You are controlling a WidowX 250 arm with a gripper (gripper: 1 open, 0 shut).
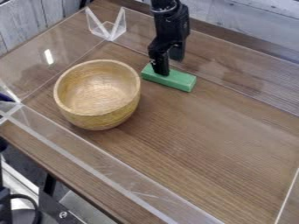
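A black robot arm reaches down from the top centre to my gripper (165, 66), whose dark fingertips are at the left part of a green block (176, 81) lying on the wooden table (205, 162). The gripper is open by its look, though small and dark.
A large round wooden bowl (98, 94) sits to the left of the green block. A small clear plastic container (107, 24) stands at the upper left. The right and lower parts of the table are clear. Black cables (24, 208) lie at the lower left corner.
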